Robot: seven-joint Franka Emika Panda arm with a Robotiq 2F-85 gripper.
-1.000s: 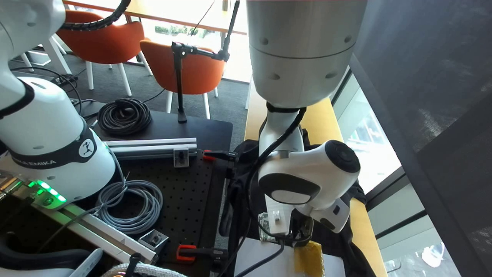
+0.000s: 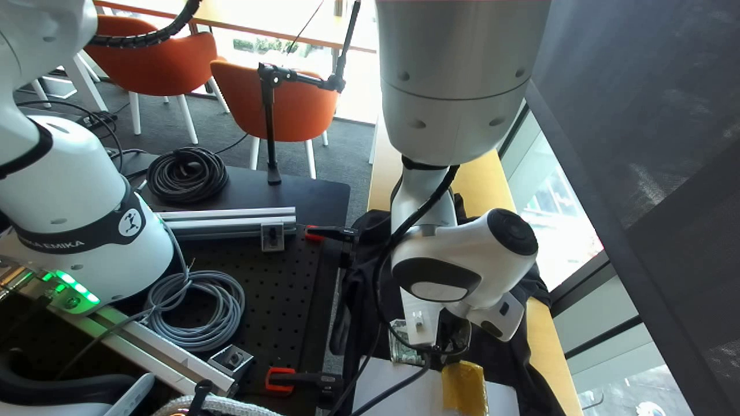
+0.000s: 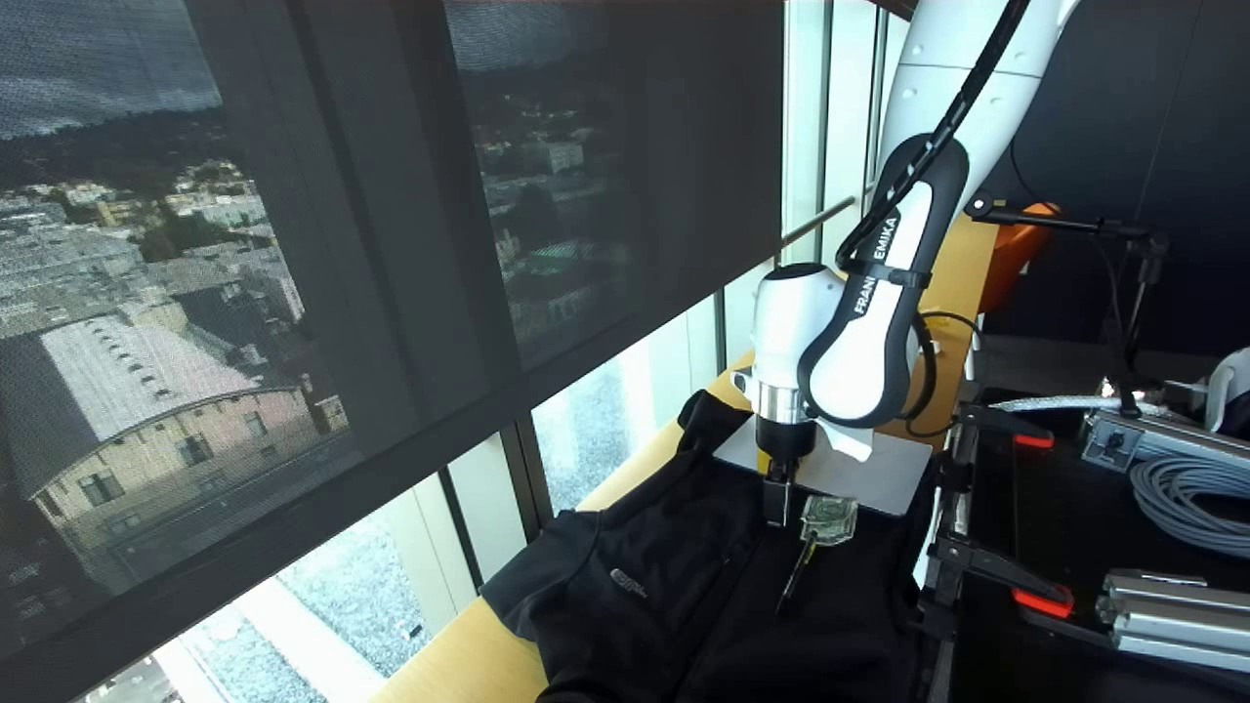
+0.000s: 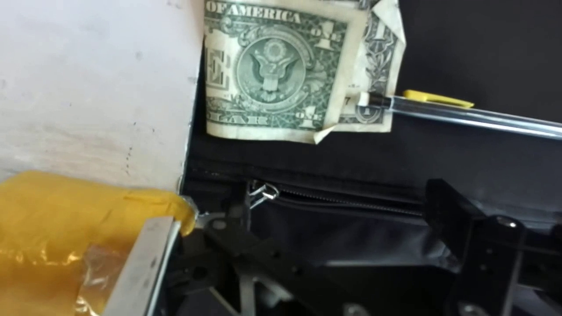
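A folded one-dollar bill (image 4: 271,73) lies on black cloth, beside the edge of a whitish board (image 4: 95,95). Across the bill's right end rests the tip of a clear pen (image 4: 474,116) with a yellow clip. My gripper stands open in the wrist view, its black fingers wide apart. Between them only the black cloth and a zipper (image 4: 263,194) show. The bill and pen are beyond the fingers, toward the top of that view. In exterior view 2 the gripper is low over the cloth, to the left of the bill (image 3: 829,520) and pen (image 3: 798,572).
A yellow taped packet (image 4: 58,226) sits on the board, close to the left finger. The black garment (image 3: 656,586) covers much of the wooden ledge (image 3: 469,662) along the windows. Clamps with red tips (image 3: 1043,601) line the black table's edge.
The arm's wrist and hand have shifted slightly up in exterior view 1. The packet and board look unmoved.
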